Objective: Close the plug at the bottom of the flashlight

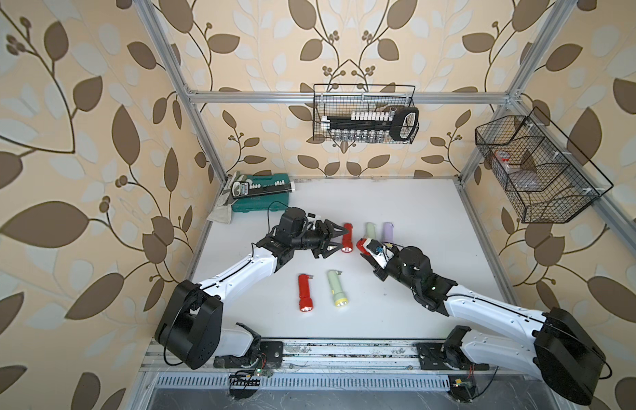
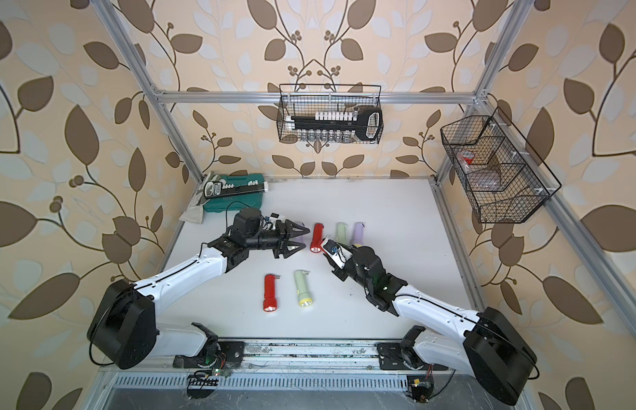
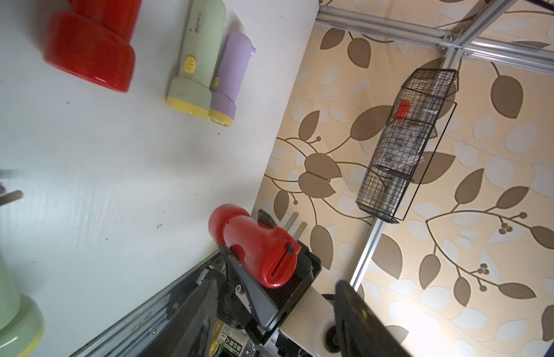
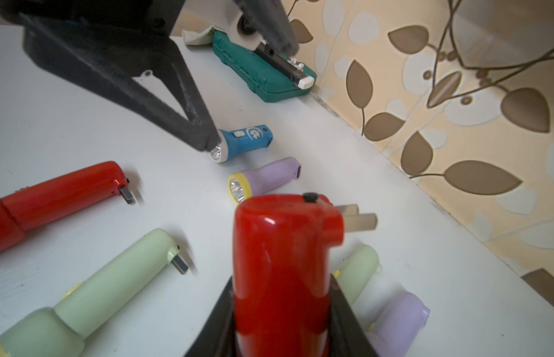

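Note:
A red flashlight [image 4: 281,273] stands between the fingers of my right gripper [image 1: 370,254], which is shut on it. Its bottom end faces up in the right wrist view, and two flat metal plug prongs [image 4: 361,221] jut out sideways there. The left wrist view shows the same flashlight [image 3: 253,250] beyond my left fingers, with the prongs [image 3: 293,223] at its end. My left gripper [image 1: 339,240] is open, nothing between its fingers, a short gap to the left of the held flashlight.
A red flashlight [image 1: 305,292] and a green one [image 1: 337,288] lie in front. Behind the arms lie another red one [image 1: 347,237], a green one [image 3: 196,56], purple ones [image 3: 232,74] and a blue one [image 4: 247,139]. A teal case [image 1: 259,201] sits back left.

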